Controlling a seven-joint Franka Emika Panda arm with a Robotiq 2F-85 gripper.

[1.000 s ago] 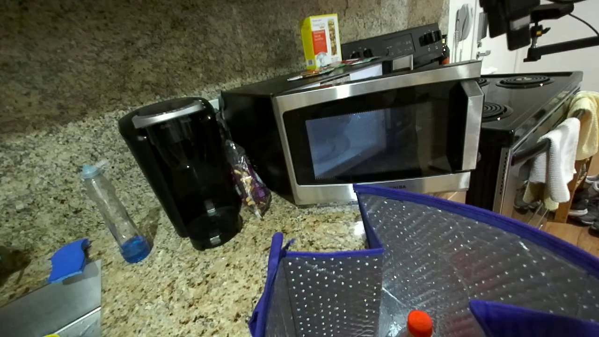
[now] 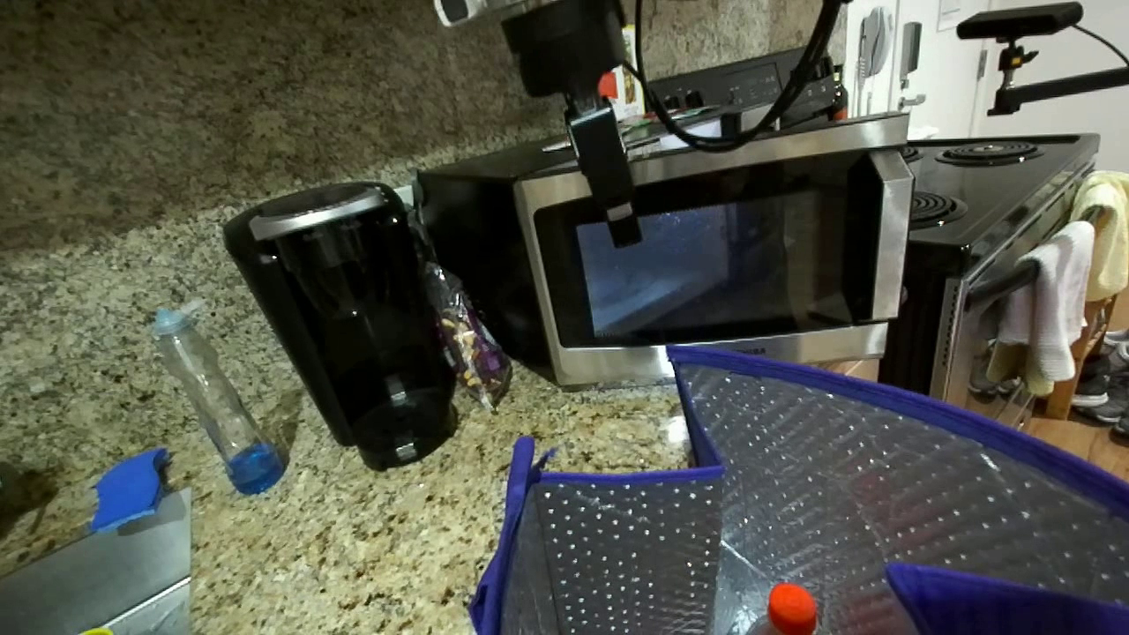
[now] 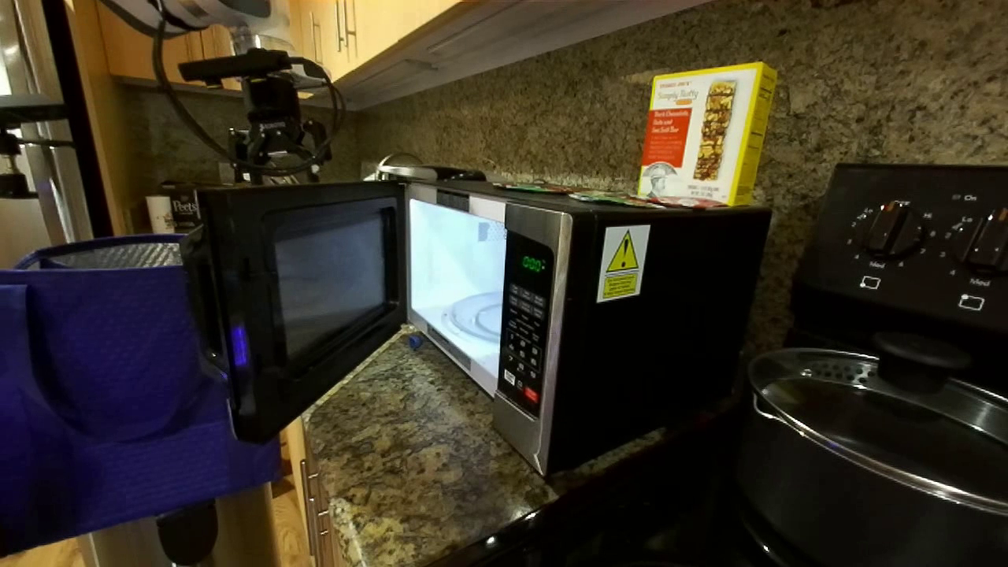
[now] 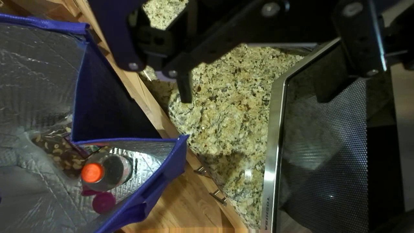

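In the wrist view my gripper is open, its fingers point(image 4: 186, 88) wide apart with countertop and the edge of the microwave door behind the gap. Exterior view 1 shows one dark finger point(image 2: 605, 175) hanging before the microwave door point(image 2: 720, 254); the other cannot be made out. That door stands open in exterior view 2, and the lit cavity point(image 3: 453, 279) holds a glass turntable. A blue insulated bag point(image 4: 112, 93) stands open on the left of the wrist view. Inside it are a bottle with an orange cap point(image 4: 92, 172), a magenta lid point(image 4: 103, 202) and a bag of nuts point(image 4: 58, 153).
A black coffee maker point(image 2: 349, 328), a snack bag point(image 2: 466, 339) and a blue-bottomed bottle point(image 2: 217, 407) line the counter. A yellow bar box point(image 3: 709, 132) tops the microwave point(image 3: 652, 321). A lidded pot point(image 3: 869, 444) sits beside it. Bare granite point(image 4: 229, 108) lies between bag and door.
My arm has come from the upper right of exterior view 1 leftward and down to the microwave door, now covering most of the yellow box. The bag and counter items look unchanged.
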